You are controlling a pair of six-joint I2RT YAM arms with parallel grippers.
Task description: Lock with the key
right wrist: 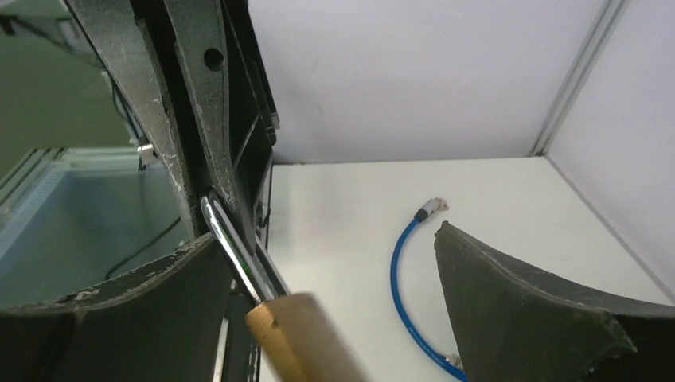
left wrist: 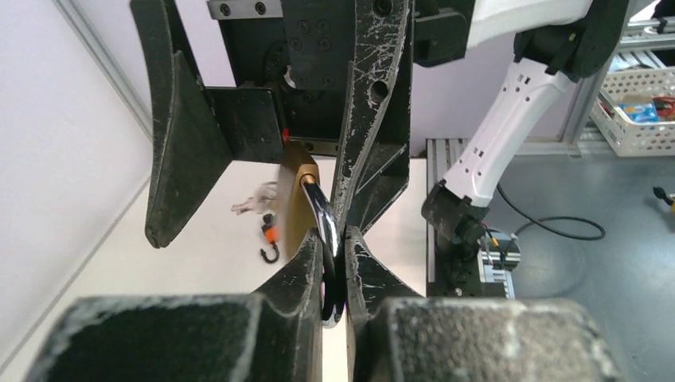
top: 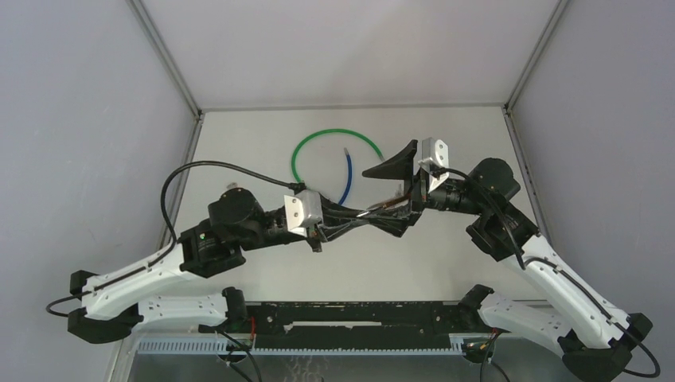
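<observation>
The brass padlock (left wrist: 301, 191) shows between both hands, its body blurred. Its silver shackle (left wrist: 320, 215) runs down between the tips of my left gripper, which is shut on it. My right gripper is wide open, one finger (right wrist: 517, 302) well clear to the back. Its other finger (right wrist: 143, 302) stands alongside the shackle; whether they touch I cannot tell. From above, the two grippers overlap, with the padlock largely hidden among the fingers. Silver keys lie on the table.
A green cable (top: 334, 130) and a blue cable (top: 349, 171) lie on the white table behind the hands. An orange and black hook (left wrist: 270, 235) rests on the table. Walls bound the table left, right and back; its front middle is clear.
</observation>
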